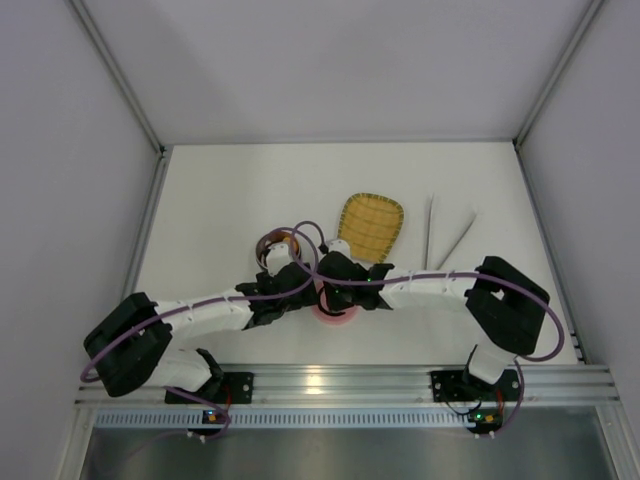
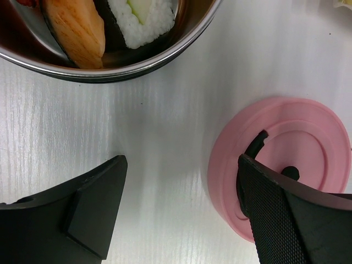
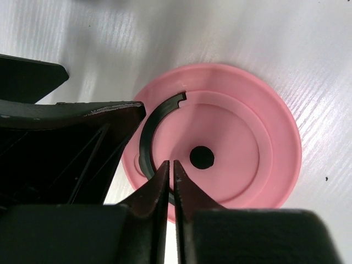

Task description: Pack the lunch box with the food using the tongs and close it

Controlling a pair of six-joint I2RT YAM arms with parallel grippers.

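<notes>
A round metal lunch box (image 2: pixel 148 69) holding sushi (image 2: pixel 140 22) and an orange piece of food (image 2: pixel 82 33) stands uncovered on the table. Apart from it, the pink lid (image 3: pixel 231 176) lies flat, with a black curved handle (image 3: pixel 147 137) along one side. My left gripper has its fingers well apart over bare table, one finger (image 2: pixel 275 209) overlapping the lid in view. Above the lid, my right gripper is nearly together; the handle's lower end passes by its narrow gap, and whether it is gripped is unclear.
A yellow checked plate (image 1: pixel 370 226) lies behind the right gripper. Two thin light sticks (image 1: pixel 430 232) rest to its right. Both grippers are very close together; the left one's finger (image 3: pixel 104 121) fills part of the right wrist view. The back of the table is clear.
</notes>
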